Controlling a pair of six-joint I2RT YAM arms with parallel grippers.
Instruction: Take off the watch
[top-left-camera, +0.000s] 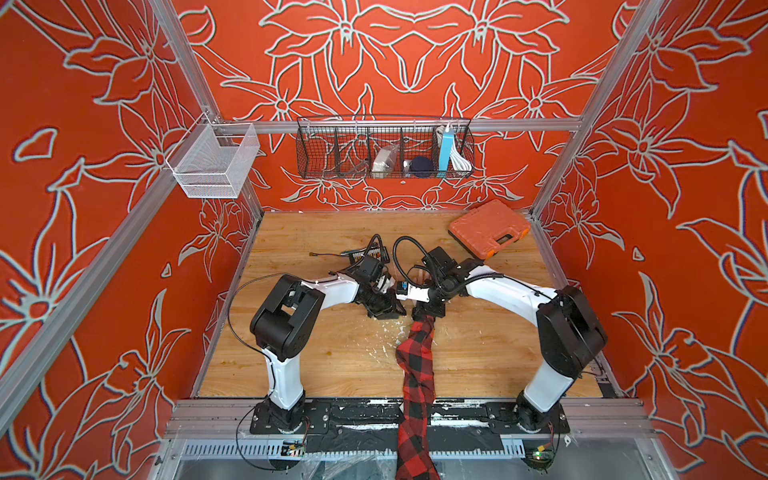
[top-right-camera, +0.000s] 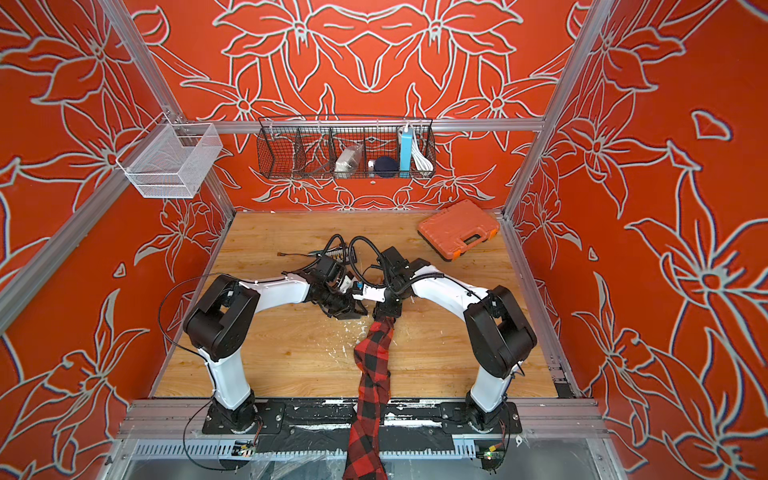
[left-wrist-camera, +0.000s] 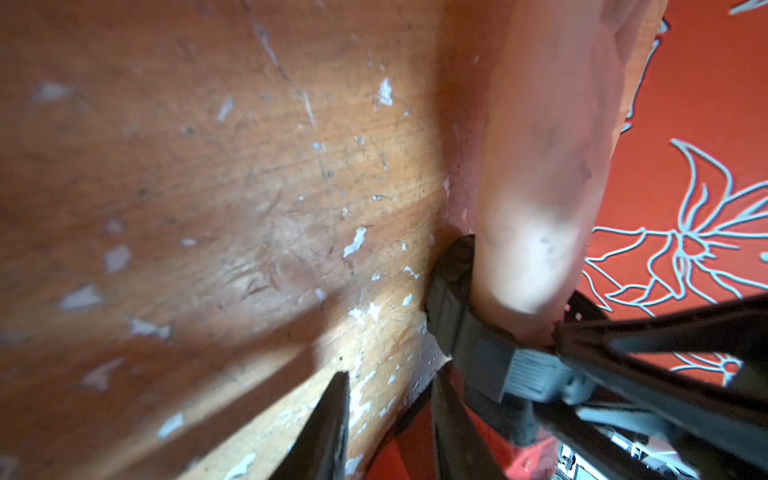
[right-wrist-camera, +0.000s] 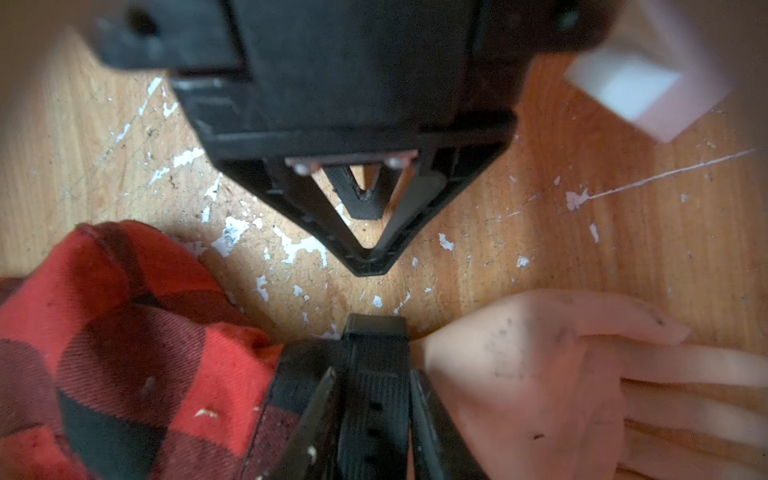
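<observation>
A black watch strap (right-wrist-camera: 374, 400) circles the wrist of a pale model hand (right-wrist-camera: 520, 376), with a red-black plaid sleeve (right-wrist-camera: 160, 344) beside it. In the left wrist view the strap's clasp part (left-wrist-camera: 536, 374) faces the black fingers of the right gripper. My right gripper has one finger on each side of the strap; whether both touch it is hard to tell. Off to the side of the strap, my left gripper stands part open above the table, nothing between its tips. Both arms hide the hand in the top views.
An orange case (top-left-camera: 489, 228) lies at the back right of the table. Behind the left gripper is a small dark item with a cable (top-left-camera: 364, 254). A wire basket (top-left-camera: 384, 152) hangs on the back wall. The table's front left and right are clear.
</observation>
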